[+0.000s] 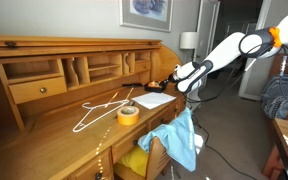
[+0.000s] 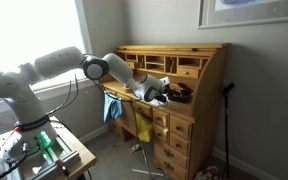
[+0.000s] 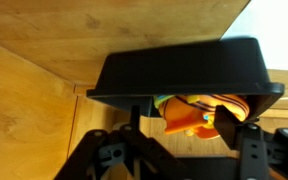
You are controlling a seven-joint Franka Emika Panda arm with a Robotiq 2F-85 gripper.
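Note:
A black open-topped container (image 3: 179,62) fills the middle of the wrist view. Inside it lies an orange item (image 3: 189,115) with a striped, multicoloured band. My gripper is over the container with its fingers apart, and part of the orange item shows between them; whether they touch it, I cannot tell. In exterior view 1 the gripper (image 1: 171,79) is at the far right end of the wooden desk, by the black container (image 1: 156,86). Exterior view 2 shows the container (image 2: 180,94) at the desk's end.
White paper (image 1: 153,100), a roll of orange tape (image 1: 128,115) and a white hanger (image 1: 99,114) lie on the desktop. A blue cloth (image 1: 179,140) hangs at its front edge. Cubbyholes (image 1: 89,68) line the back.

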